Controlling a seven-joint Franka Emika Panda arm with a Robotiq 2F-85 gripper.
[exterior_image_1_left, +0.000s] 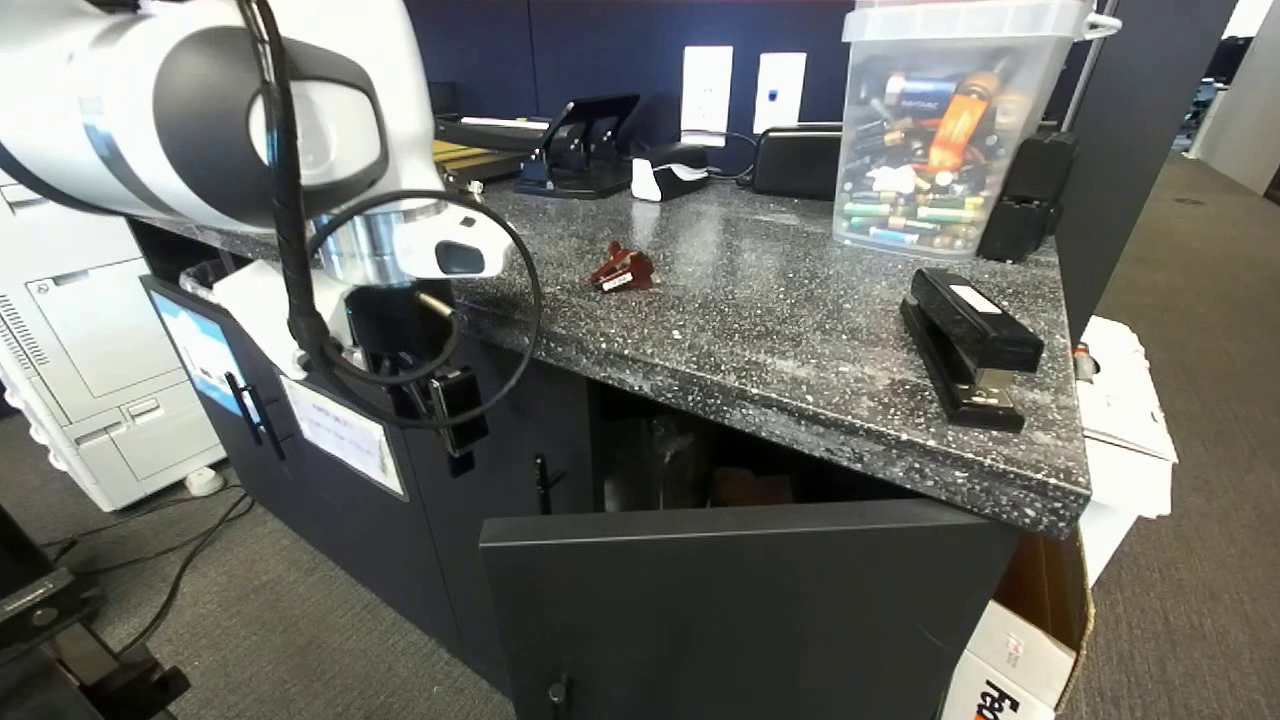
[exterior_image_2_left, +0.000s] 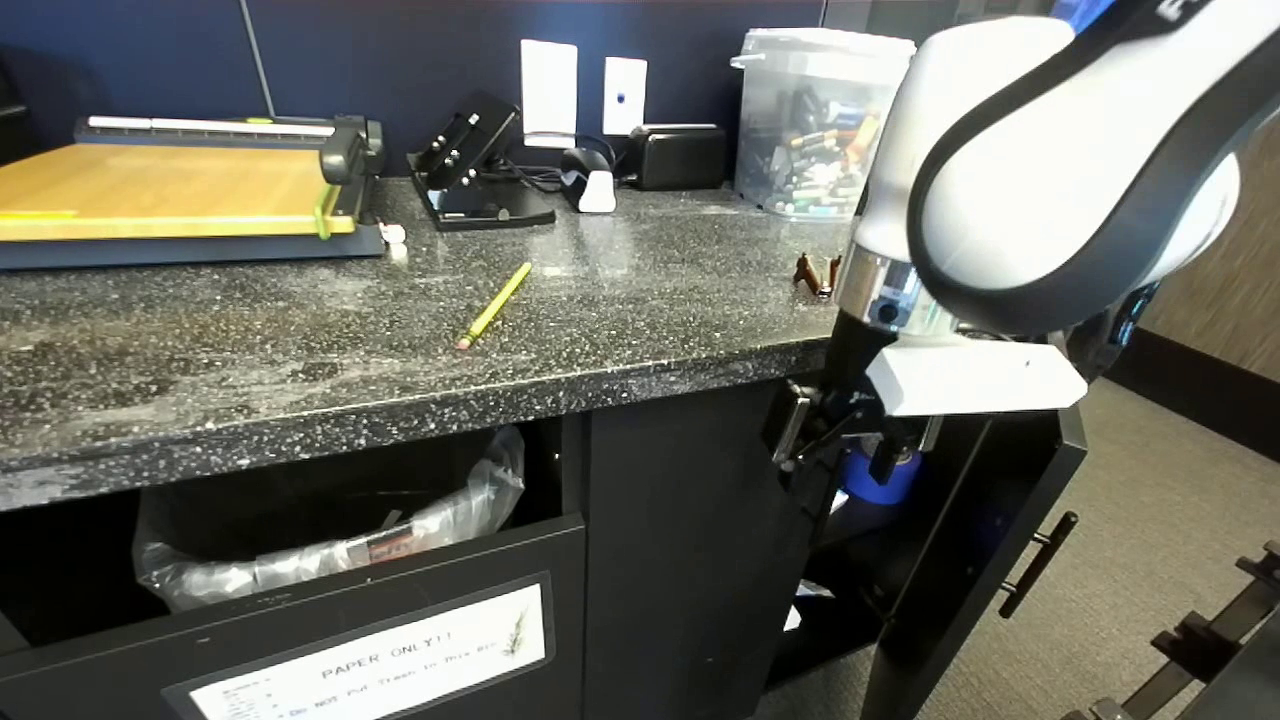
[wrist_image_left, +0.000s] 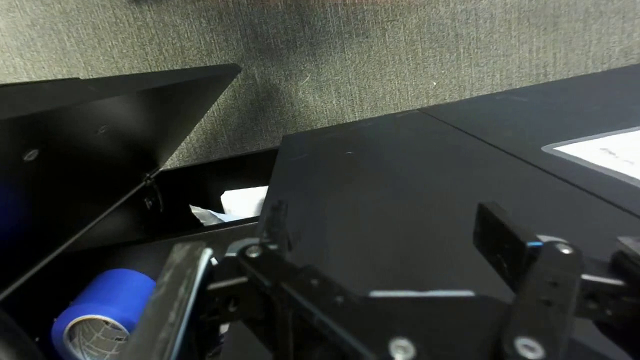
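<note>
My gripper hangs below the counter's front edge, by the dark cabinet fronts. In the wrist view its fingers stand wide apart with nothing between them, above a closed black cabinet panel. To its side a black cabinet door is swung open. Inside that cabinet sits a blue roll of tape, partly hidden behind a gripper part; some white paper lies deeper in. A handle is fixed to the open door's outer face.
On the counter are a staple remover, a stapler, a yellow pencil and a clear battery tub. An open paper bin is in the cabinet front at left. Carpet lies below.
</note>
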